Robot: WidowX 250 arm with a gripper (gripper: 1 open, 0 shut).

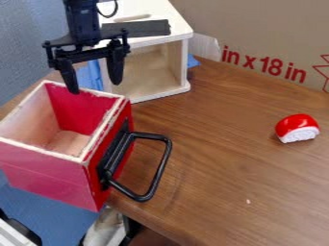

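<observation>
My black gripper (94, 74) hangs open above the back rim of an open red box (38, 163), with nothing visible between its fingers. The box stands at the left, empty as far as its inside shows, with a black handle frame (152, 181) on its right side. A red and white rounded object (295, 128) lies on the right of the wooden table (232, 183).
A white and wooden cabinet (164, 77) with a dark strip on top stands behind the box, a blue item beside it. Cardboard (270, 34) backs the table. The middle and front right of the table are clear.
</observation>
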